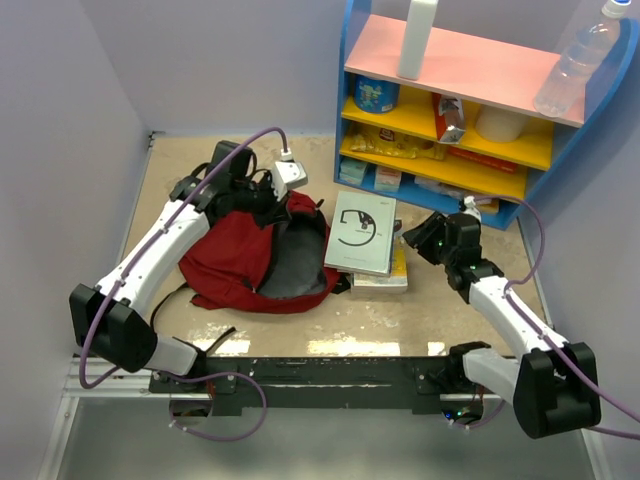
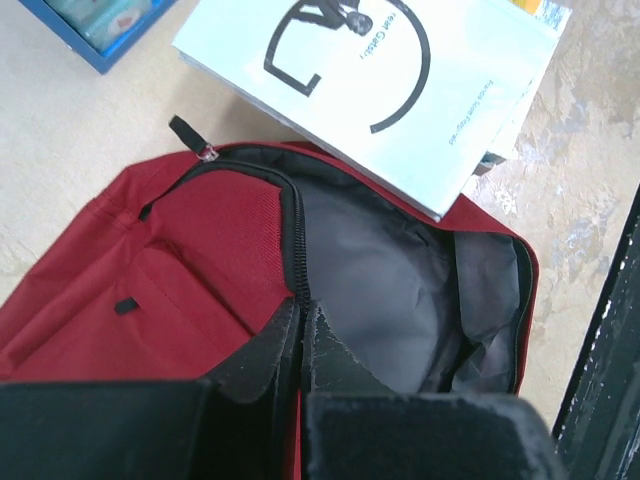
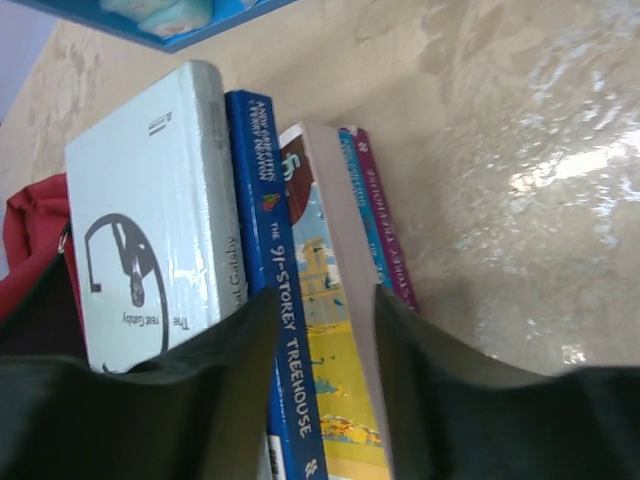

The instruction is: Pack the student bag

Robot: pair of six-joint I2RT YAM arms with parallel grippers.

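The red bag (image 1: 225, 275) lies unzipped, its dark lining showing. My left gripper (image 1: 280, 217) is shut on the bag's zippered edge, seen close in the left wrist view (image 2: 302, 310). Beside the opening, a white Great Gatsby book (image 1: 360, 232) rests tilted on a stack of books, overlapping the bag's rim. In the right wrist view the stack shows a blue 91-Storey Treehouse book (image 3: 272, 230) and a yellow-covered book (image 3: 338, 390). My right gripper (image 1: 420, 240) is just right of the stack, fingers blurred and apart, nothing seen between them.
A blue shelf unit with yellow shelves (image 1: 470, 175) stands at the back right, holding packets, tins and bottles. Bare table (image 1: 450, 325) is free to the right of the books, below the right arm.
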